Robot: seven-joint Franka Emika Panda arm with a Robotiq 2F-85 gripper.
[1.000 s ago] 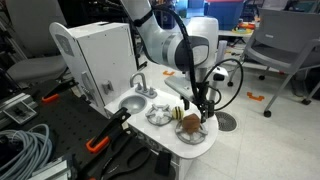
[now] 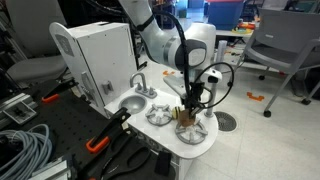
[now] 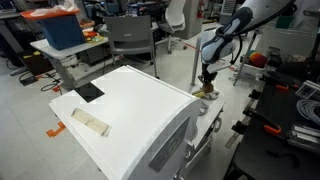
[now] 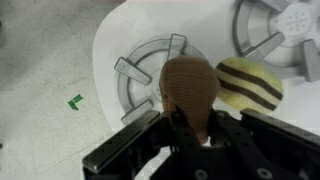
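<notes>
A brown, soft-looking item (image 4: 190,88) is pinched in my gripper, which is shut on it. In the wrist view it covers part of a round grey burner (image 4: 134,75). From exterior view 1 the brown item (image 2: 188,115) appears just over the right-hand burner (image 2: 190,131); how far it is above the burner is hard to tell. Right beside it lies a yellow, dark-striped item (image 4: 248,84), like a toy bee. My gripper (image 2: 190,110) points down there, its fingertips partly hidden by the brown item.
The second burner (image 2: 158,114) is bare, with the sink (image 2: 132,104) and faucet (image 2: 143,85) to its left. A white box (image 2: 95,65) stands behind the sink. The white counter's rounded edge (image 4: 103,60) lies close to the gripper, with floor beyond.
The brown item lay on the right burner with the gripper above it. The gripper came down onto it, and the brown item now stands higher, in the fingers.
</notes>
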